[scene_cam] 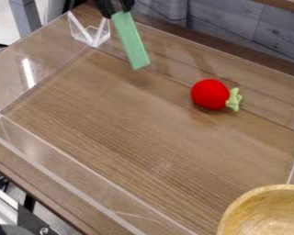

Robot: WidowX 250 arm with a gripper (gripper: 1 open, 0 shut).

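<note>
A pale green bar point(130, 43) hangs from my black gripper point(117, 11) at the top of the view, slanting down to the right. The gripper is mostly cut off by the top edge, so its fingers are hard to make out. A red tomato-like object point(209, 94) with a light green top lies on the wooden table point(137, 156) to the right.
A clear plastic holder point(88, 29) stands at the upper left. A yellow round bowl point(266, 211) sits at the bottom right. The middle and lower table are otherwise clear, and a raised back edge runs along the upper right.
</note>
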